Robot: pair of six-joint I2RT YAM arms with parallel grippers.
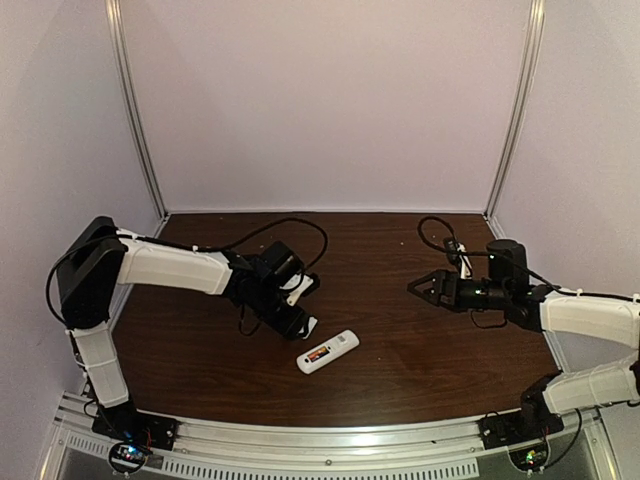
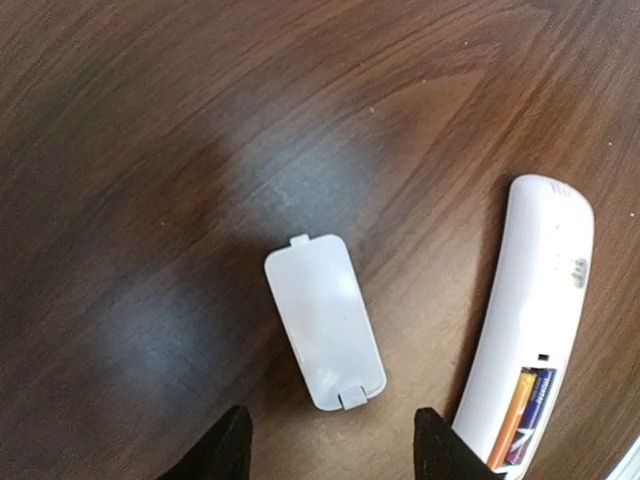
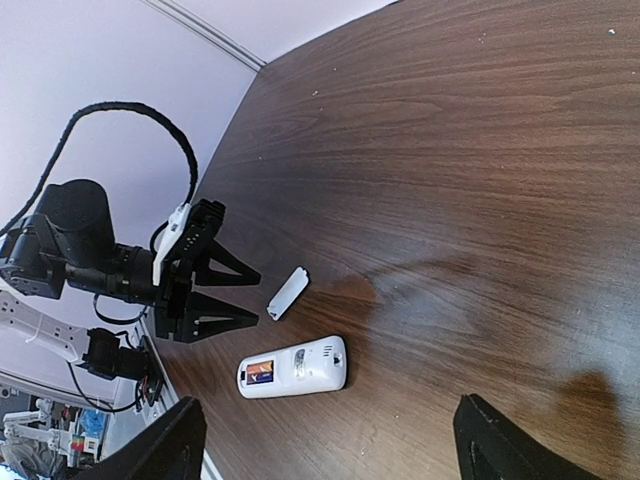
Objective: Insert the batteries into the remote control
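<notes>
The white remote [image 1: 327,352] lies back-up on the table, its battery compartment holding an orange battery [image 2: 512,415] and a purple battery [image 2: 530,417]. Beside it lies the loose white cover [image 2: 322,315], flat on the wood. My left gripper is above the table just short of the cover, open, with nothing between its fingertips; in the top view it partly hides the cover. My right gripper hangs over the right side of the table, open and empty, apart from the remote and the cover.
The dark wooden table [image 1: 370,250] is otherwise clear at the back and middle. Pale walls surround it, with a metal rail [image 1: 330,428] along the front edge.
</notes>
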